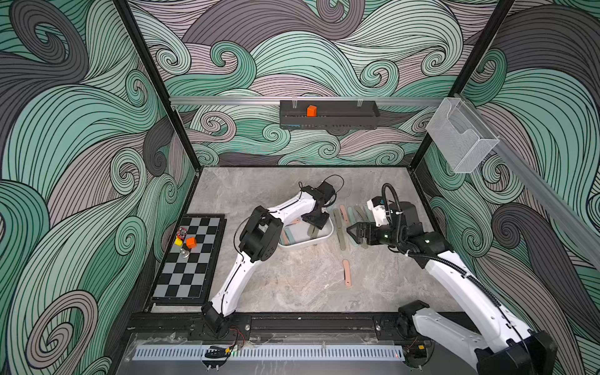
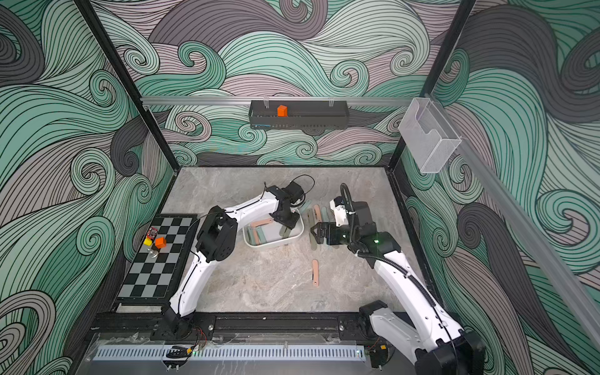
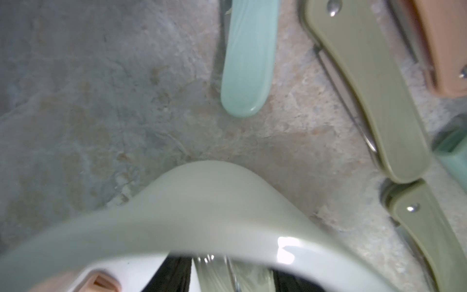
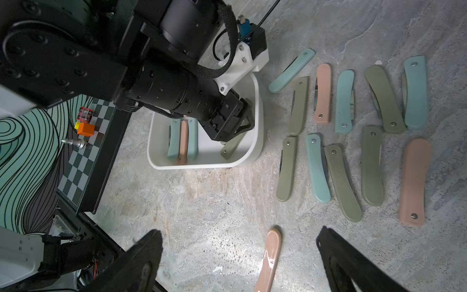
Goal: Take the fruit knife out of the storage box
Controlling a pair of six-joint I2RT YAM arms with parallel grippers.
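The white storage box (image 4: 257, 146) stands mid-table. Inside lie a green fruit knife (image 4: 232, 146) near its right end and two teal knives (image 4: 192, 138) with a pink knife (image 4: 183, 143) between them at its left. My left gripper reaches down into the box, its black fingers (image 3: 176, 275) on either side of the green knife. A white gap shows between one finger and the handle; the box rim hides the rest. Over the table to the right, my right gripper is wide open and empty.
Several folded knives lie in rows right of the box, among them a green one (image 4: 287, 168) close to it. A pink knife (image 4: 270, 260) lies alone in front. The chessboard (image 1: 190, 259) is at left. Front table area is mostly clear.
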